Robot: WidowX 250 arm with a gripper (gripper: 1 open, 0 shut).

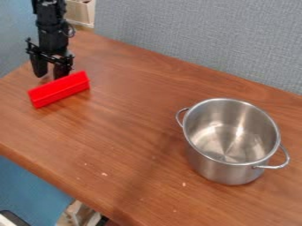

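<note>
A long red block (59, 89) lies on the wooden table at the upper left. My black gripper (49, 67) is low just behind it, above the table's left part; whether its fingers are open or shut, or hold anything, is hard to make out. A large steel pot (231, 141) with two side handles stands on the right of the table.
The wooden table (136, 141) is clear through its middle and front. A grey textured wall (200, 35) runs along the back. The table's left edge drops to a blue surface at the lower left.
</note>
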